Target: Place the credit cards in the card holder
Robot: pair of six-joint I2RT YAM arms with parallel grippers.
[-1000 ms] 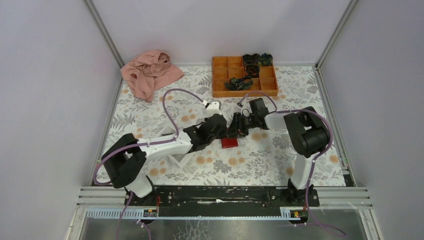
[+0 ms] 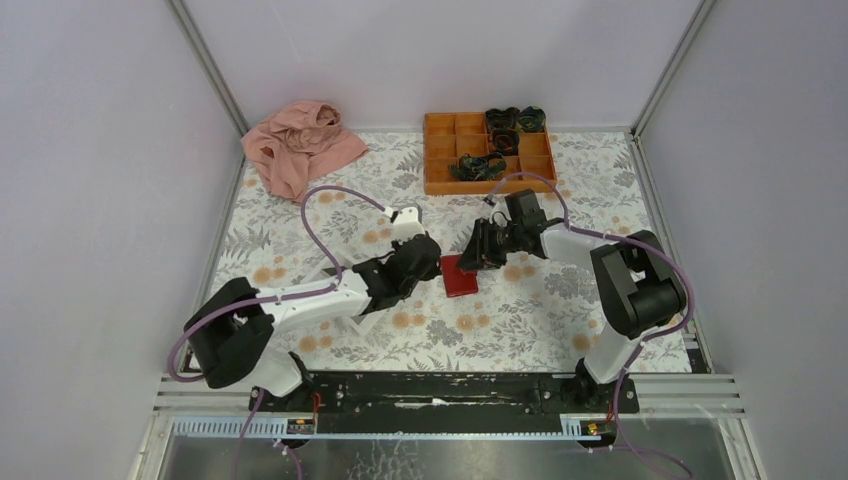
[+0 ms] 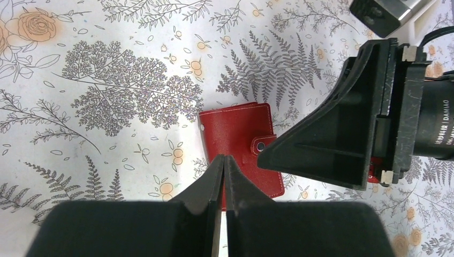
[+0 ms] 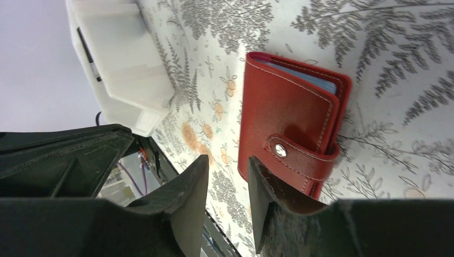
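The red card holder (image 2: 460, 284) lies on the patterned cloth near the middle of the top view. Its strap (image 4: 297, 154) is folded over the edge and the snap looks fastened. Bluish card edges (image 4: 308, 79) show between its covers at one end in the right wrist view. Shut, with nothing showing between its fingers, my left gripper hangs by the holder (image 3: 235, 134). My right gripper is open over the holder's near side, a gap between its fingers and nothing in it. No loose card is visible.
A white-edged object (image 2: 368, 324) lies partly under my left arm. At the back stand an orange compartment box (image 2: 437, 187) holding dark coiled items and a crumpled pink cloth (image 2: 300, 145). The front right of the tablecloth is clear.
My left arm has drawn back leftward from the holder, exposing more of it. The right arm has shifted slightly right. The holder has hardly moved.
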